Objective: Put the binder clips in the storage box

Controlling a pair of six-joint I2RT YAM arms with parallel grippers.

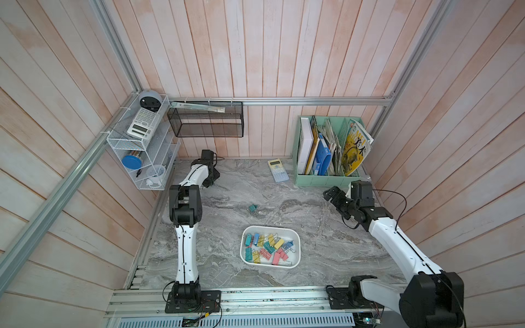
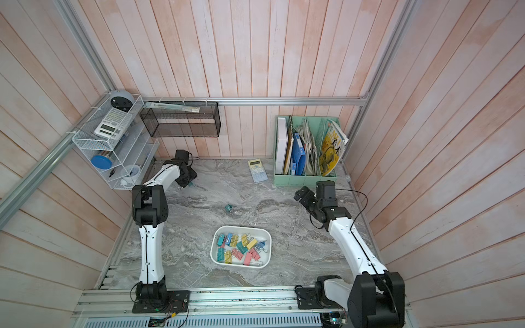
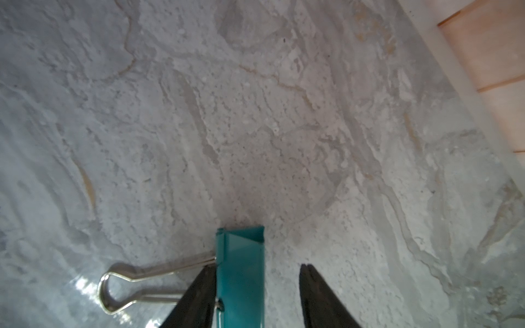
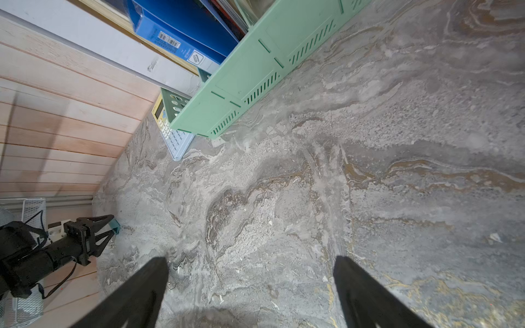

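In the left wrist view a teal binder clip [image 3: 241, 278] lies on the table, its wire handle loop pointing left. My left gripper is part open above it, the clip's body between the two fingers, nearer the left one; a gap shows on the right. Whether a finger touches it, I cannot tell. Another teal clip [image 1: 252, 208] sits by itself mid-table. The white storage box [image 1: 244, 263] at the front holds several teal, blue, yellow and pink clips. My right gripper is open and empty over bare table, in front of the green file holder.
A green file holder [image 1: 322, 180] with folders stands at the back right, a calculator [image 1: 278, 170] to its left. White wire shelves [image 1: 143, 143] rise near the left arm, and a black mesh rack [image 1: 205, 130] hangs on the back wall. Mid-table is mostly clear.
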